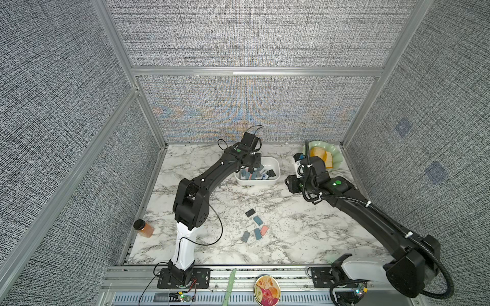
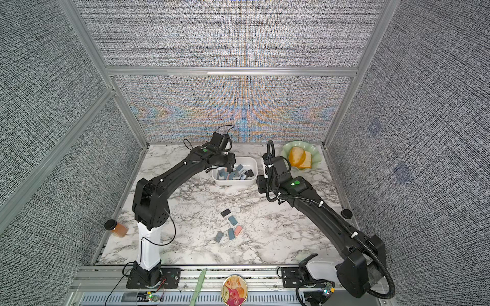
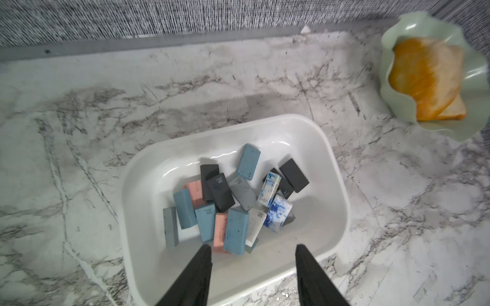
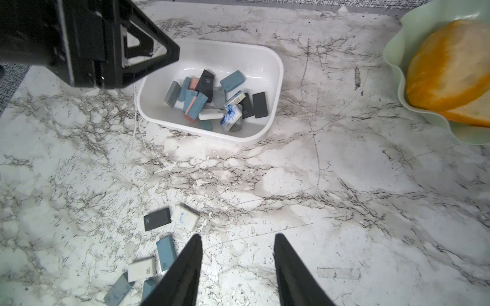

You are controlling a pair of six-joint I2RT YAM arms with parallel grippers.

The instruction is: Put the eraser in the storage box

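A white storage box (image 3: 133, 214) holds several erasers in grey, black, blue, pink and white. My left gripper is raised over the box's near side, open, nothing between its fingers. More erasers lie loose on the table in front of the box, among them a black one (image 4: 157, 219), a white one (image 4: 186, 216), a blue one (image 4: 166, 252) and a pink one (image 2: 237, 230). My right gripper hangs open and empty over the table to the box's right, with loose erasers below and left of it in the right wrist view.
A green scalloped bowl (image 2: 315, 161) with bread stands at the back right. A jar (image 1: 144, 229) sits at the front left. A round tub (image 2: 234, 290) and a green stick (image 2: 199, 285) rest on the front rail. The right-middle table is clear except for a round black-topped object near the right edge.
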